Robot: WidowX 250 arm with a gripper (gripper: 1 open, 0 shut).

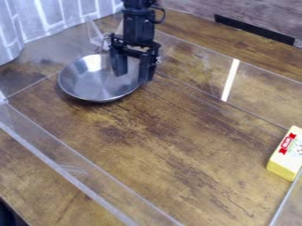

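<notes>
My black gripper [134,62] hangs from the top of the view over the back right part of a round metal bowl [87,81], its two fingers apart, one each side. I see nothing held between them, though the dark shapes are small and hard to make out.
A yellow box with a red label [284,155] lies at the right edge. The wooden table [165,159] is bare in the middle and front. Clear plastic walls border the area, and crumpled translucent material sits at the upper left.
</notes>
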